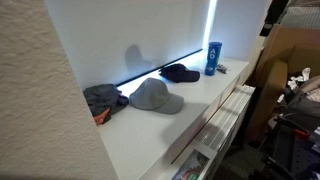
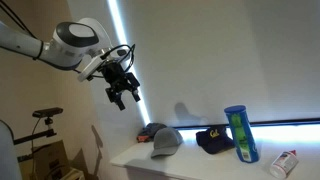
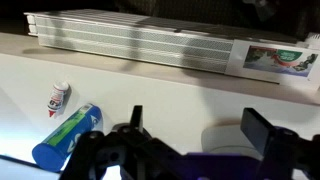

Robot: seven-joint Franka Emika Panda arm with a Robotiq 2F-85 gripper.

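Note:
My gripper [image 2: 128, 98] hangs open and empty, high above the left part of the white ledge. In the wrist view its two dark fingers [image 3: 137, 117] stand wide apart. On the ledge are a grey cap [image 1: 155, 97], a navy cap [image 1: 180, 73] with a yellow mark on its front, and a dark cap [image 1: 103, 101] with a touch of red. A tall blue cylinder [image 2: 240, 133] stands upright beside the navy cap. Past it is a small white bottle [image 2: 283, 164] with a red label. Between the fingers in the wrist view shows a pale rounded edge, perhaps of the grey cap.
The white ledge [image 1: 135, 143] runs along a wall, its front strip bare. Below its front edge is a slatted white unit [image 3: 150, 42] with a colourful picture at one end. Cardboard boxes [image 2: 52, 161] stand off to the left in exterior view 2.

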